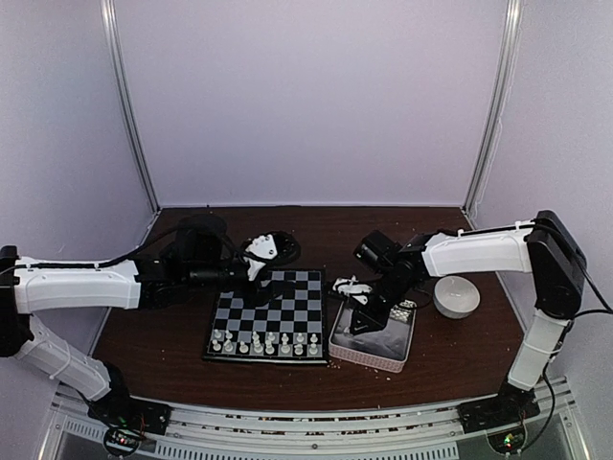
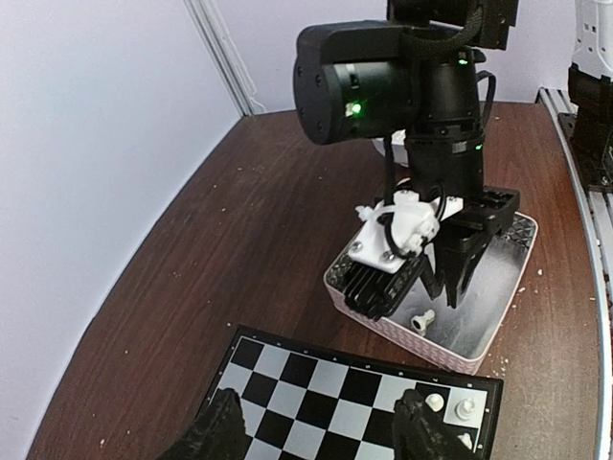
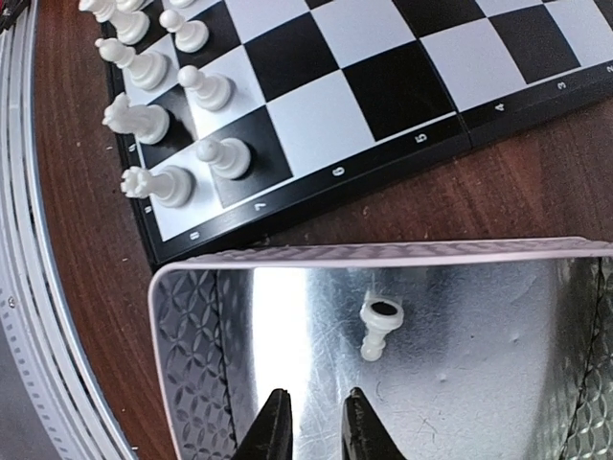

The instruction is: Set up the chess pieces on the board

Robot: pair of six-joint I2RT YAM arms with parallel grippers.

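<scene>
The chessboard [image 1: 249, 316] has rows of white pieces along its near edge, including a rook [image 3: 163, 187] and a pawn [image 3: 230, 158] at the corner. A pink-rimmed box [image 1: 369, 358] sits right of it, with one white piece [image 3: 378, 326] lying on its metal floor. My left gripper is over the board, open, nothing between its fingers. My right gripper is over the box, fingers apart and empty, short of the lying piece in its wrist view.
A white bowl [image 1: 456, 297] stands right of the box. The wooden table [image 1: 163, 355] is clear behind and left of the board. Walls enclose the sides and back.
</scene>
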